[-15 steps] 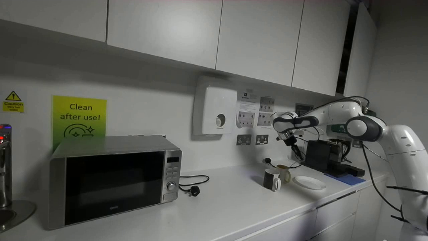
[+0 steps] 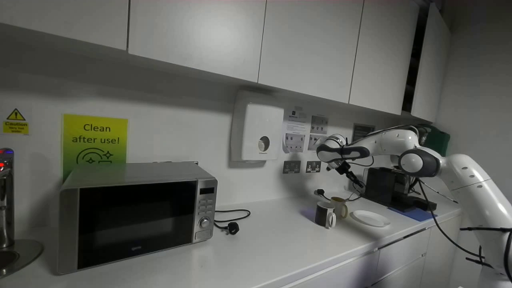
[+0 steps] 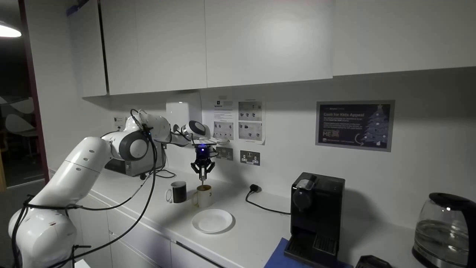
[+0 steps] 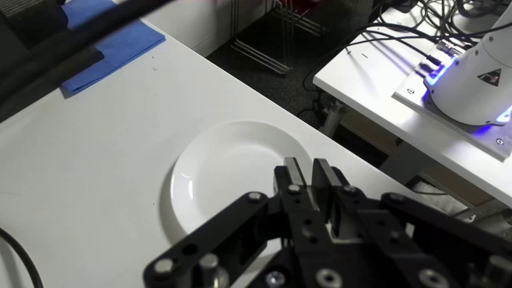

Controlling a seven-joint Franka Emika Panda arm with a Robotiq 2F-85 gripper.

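My gripper (image 3: 203,178) points down over the counter, directly above the white mug (image 3: 203,197) in exterior view 2. Its fingers stand close together, and a thin pale object (image 3: 203,182) shows at their tips, reaching down toward the mug's mouth; its full shape cannot be made out. In the wrist view the two fingers (image 4: 293,175) run nearly parallel with a narrow gap. Beside the white mug stands a black mug (image 2: 324,214) with a white handle. A round, empty white plate (image 2: 371,218) lies on the counter on the coffee machine's side of the mugs.
A black coffee machine (image 3: 314,214) stands on a blue mat (image 2: 416,214); a glass kettle (image 3: 441,230) is farther right. On the left sits a microwave (image 2: 139,216). A black plug and cable (image 3: 254,188) lie behind the mugs. Counter between microwave and mugs is clear.
In exterior view 1 the arm's wrist and elbow have shifted left, and the gripper has tilted slightly. The mugs and the plate have not moved.
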